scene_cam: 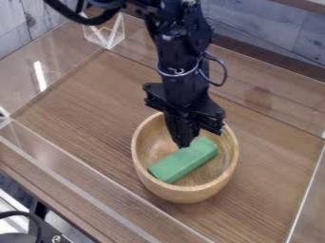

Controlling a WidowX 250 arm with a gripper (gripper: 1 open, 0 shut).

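Note:
The black gripper [185,127] reaches down from the top of the view into a tan bowl [184,186] in the lower middle. Inside the bowl lies a green rectangular block [180,163], tilted diagonally. The gripper's tip is just above the block's upper end, at the back of the bowl; whether it touches the block or is open or shut cannot be made out.
A wooden table [76,114] surrounds the bowl, with free room to the left and right. A grey wall or panel [267,28] runs along the back right. A small clear plastic piece [105,28] stands at the upper left.

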